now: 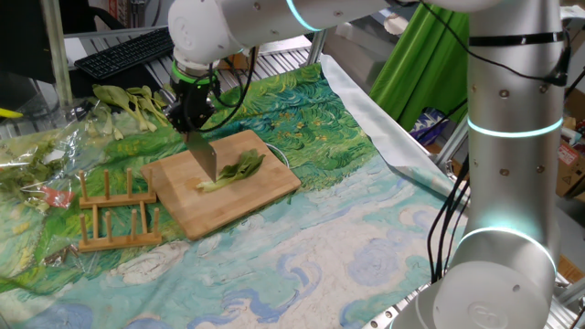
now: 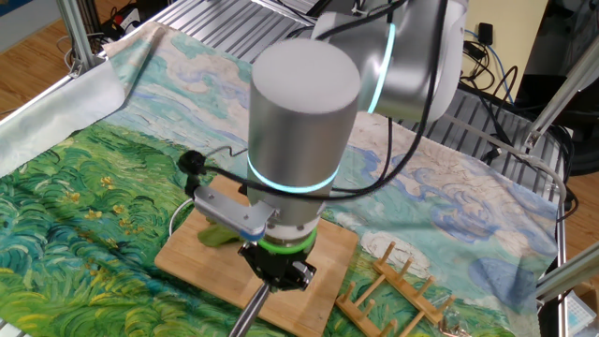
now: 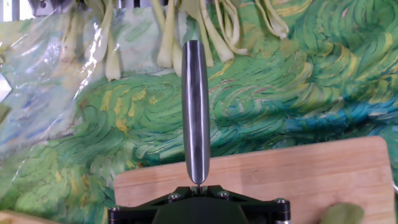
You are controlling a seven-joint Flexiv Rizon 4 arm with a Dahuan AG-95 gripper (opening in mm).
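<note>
My gripper is shut on a knife, whose metal handle (image 3: pixel 196 112) sticks out ahead of the fingers in the wrist view. In exterior view 1 the broad blade (image 1: pixel 202 157) points down over the wooden cutting board (image 1: pixel 196 215). Its lower tip is at the pale stem end of a leafy green vegetable (image 1: pixel 242 168) lying on the board; whether it touches the stem or the wood I cannot tell. Exterior view 2 shows the vegetable (image 2: pixel 217 234) partly covered by the arm, and only part of the knife (image 2: pixel 251 311).
Left of the board stands a wooden peg rack (image 1: pixel 119 242). More leafy greens (image 1: pixel 128 105) lie behind it, with greens in clear plastic (image 1: pixel 37 174) at the far left. The patterned cloth (image 1: pixel 320 247) is clear in front and to the right.
</note>
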